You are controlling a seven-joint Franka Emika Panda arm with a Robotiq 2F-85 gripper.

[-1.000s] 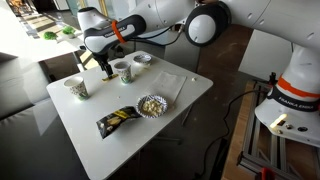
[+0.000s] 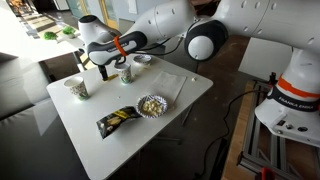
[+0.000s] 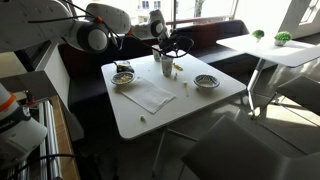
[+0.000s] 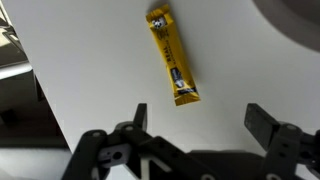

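A narrow yellow packet [image 4: 174,58] with dark print lies flat on the white table in the wrist view, ahead of my gripper and between the lines of its fingers. My gripper is open, its two dark fingertips wide apart and nothing between them. In the first exterior view the gripper [image 2: 102,72] hangs low over the far left part of the table, close to a patterned cup [image 2: 124,72]. The second exterior view has the gripper [image 3: 178,43] at the table's far side, too small there to judge its fingers.
Another patterned cup [image 2: 77,88] stands near the left edge. A filled bowl [image 2: 153,106], a black-and-yellow bag [image 2: 117,122], a second bowl [image 2: 142,60] and a napkin [image 2: 167,88] occupy other parts. A dark rounded shape [image 4: 297,16] fills the wrist view's upper right corner. The near table end is bare.
Over the last second the arm's end has shifted a little to the left and down in the first exterior view. The cups, bowls and bag have stayed where they were.
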